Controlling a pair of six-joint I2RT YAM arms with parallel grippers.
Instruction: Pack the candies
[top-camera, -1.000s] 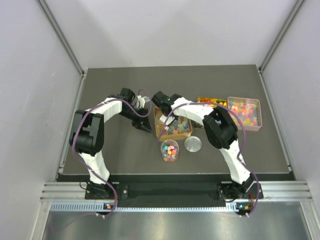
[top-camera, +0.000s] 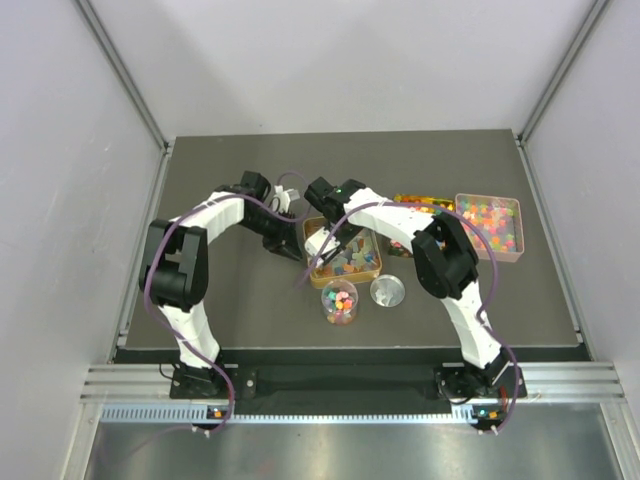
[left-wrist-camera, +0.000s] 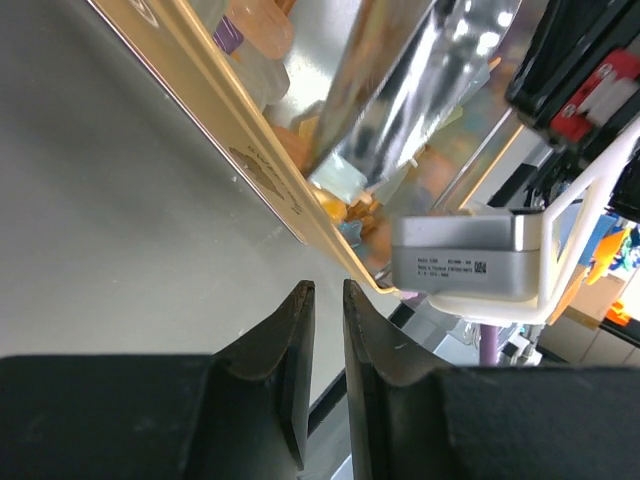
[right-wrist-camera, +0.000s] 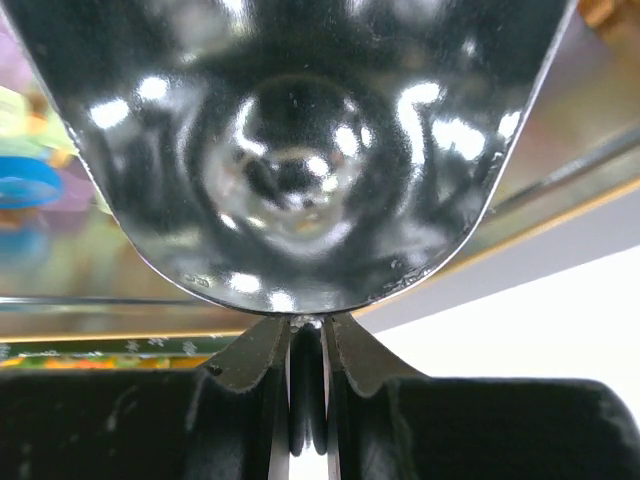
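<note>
A gold-rimmed tin box (top-camera: 352, 275) holding loose little lolly-shaped pieces stands mid-table, partly hidden by my right arm. My right gripper is shut on a shiny metal scoop (right-wrist-camera: 290, 190), held down in that box. My left gripper is just outside the box's left wall (left-wrist-camera: 240, 130), its fingertips close together with a narrow gap, holding nothing that shows. A clear round jar (top-camera: 340, 302) with colourful candies stands in front of the box.
A clear lid (top-camera: 387, 290) lies beside the jar. At right are a pink-rimmed box (top-camera: 490, 250) of candies and an open yellow-rimmed box of colourful pieces, partly under my right arm. The table's left front is clear.
The tin box has shifted slightly to the left over the last second, along with my right gripper and scoop. The left arm has barely moved.
</note>
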